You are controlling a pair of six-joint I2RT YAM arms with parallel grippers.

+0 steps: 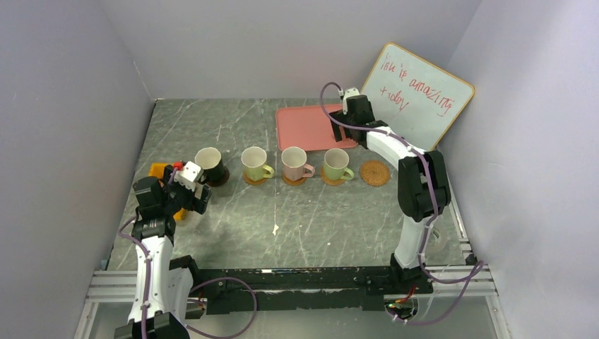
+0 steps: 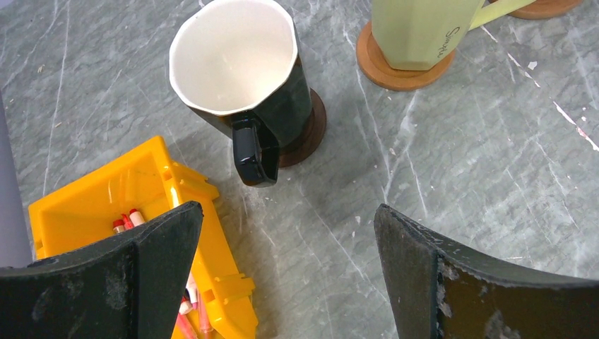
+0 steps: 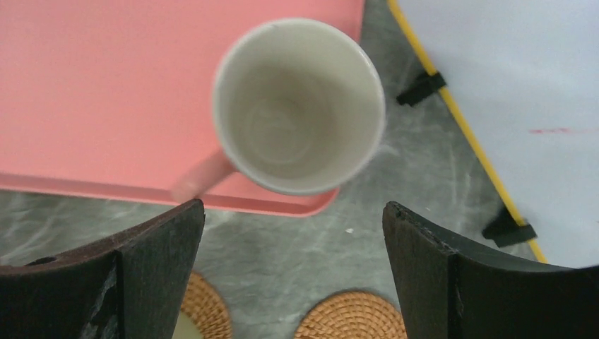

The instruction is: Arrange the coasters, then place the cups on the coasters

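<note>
In the right wrist view a pink cup (image 3: 297,106) stands upright at the corner of the pink tray (image 3: 85,92), its handle toward the lower left. My right gripper is open just short of the cup, with a gap showing between its fingers. From the top, that gripper (image 1: 337,127) covers the cup almost fully. A bare woven coaster (image 1: 375,173) lies right of the row of cups; part of this coaster (image 3: 353,318) appears low in the right wrist view. Open and empty, my left gripper hangs near a black cup (image 2: 282,106).
Three cups on coasters line the middle: a green cup (image 1: 254,164), a pink one (image 1: 294,163) and another green one (image 1: 336,164). A whiteboard (image 1: 417,99) leans at the back right. An orange bin (image 2: 134,176) sits at left. The front tabletop is clear.
</note>
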